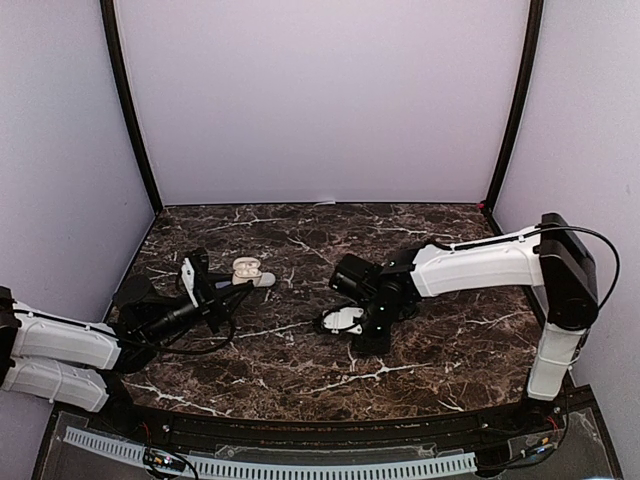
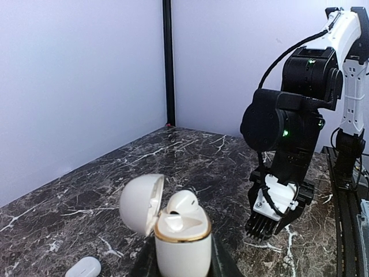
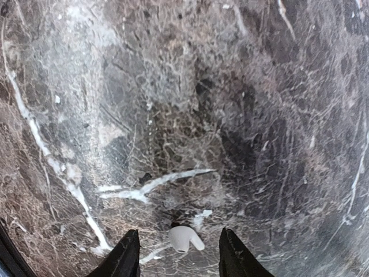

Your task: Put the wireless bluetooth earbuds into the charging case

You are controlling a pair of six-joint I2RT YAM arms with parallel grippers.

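My left gripper (image 1: 243,284) is shut on the white charging case (image 2: 183,252), which has a gold rim and its lid (image 2: 138,203) swung open to the left. A rounded white shape (image 2: 183,201) rises from the case's top, perhaps an earbud; the slots are mostly hidden from this angle. In the right wrist view, a white earbud (image 3: 183,238) lies on the dark marble table, its stem pointing lower right. My right gripper stands open, with that earbud seen between its fingertips and nothing gripped. Its height above the table is hard to judge.
A small white rounded object (image 2: 83,269) lies on the table (image 1: 300,380) close to the case. Bare table stretches between the two arms and behind them. A pale wall (image 1: 330,100) stands at the back.
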